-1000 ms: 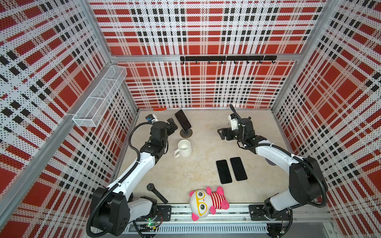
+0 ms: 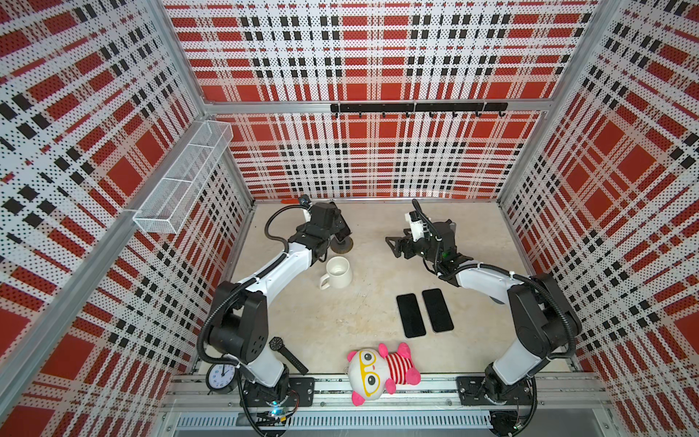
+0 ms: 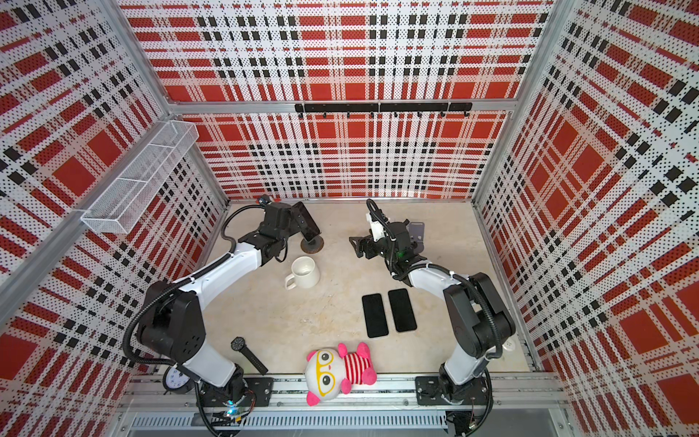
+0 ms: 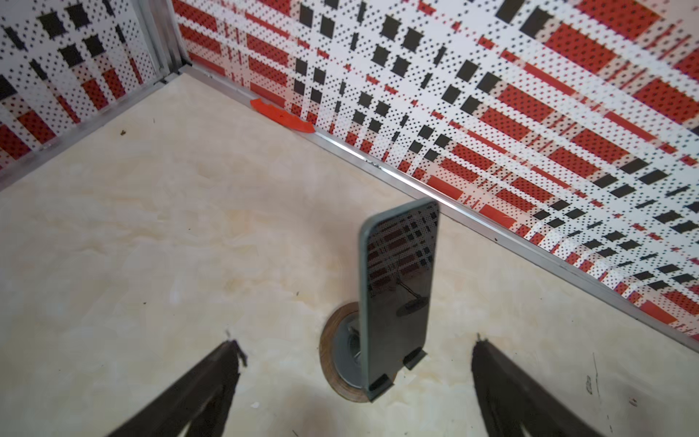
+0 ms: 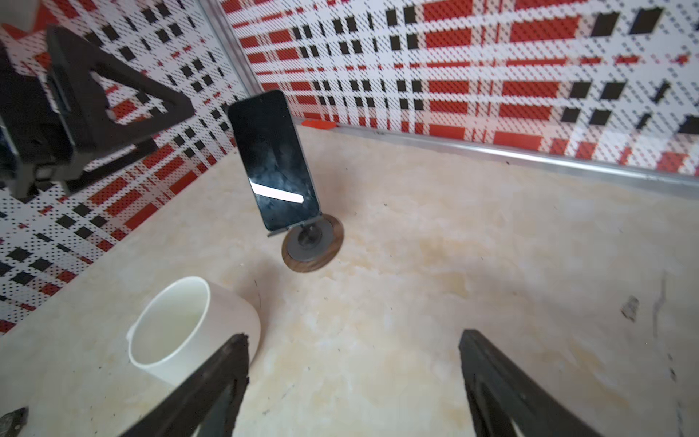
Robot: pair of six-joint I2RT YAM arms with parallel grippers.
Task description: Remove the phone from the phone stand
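A dark phone stands propped on the phone stand, whose round base rests on the table at the back left. My left gripper is open beside and slightly above it; in the left wrist view the phone stands edge-on between the blurred fingers, apparently untouched. My right gripper is open at the middle right of the table, pointed toward the stand, with bare table between its fingers.
A white mug stands just in front of the stand. Two phones lie at front right, a grey object behind the right arm. A plush toy lies at the front edge. The back middle is clear.
My left arm has swung right and toward the back, up to the phone on its stand. My right gripper has moved a little leftward, toward the middle.
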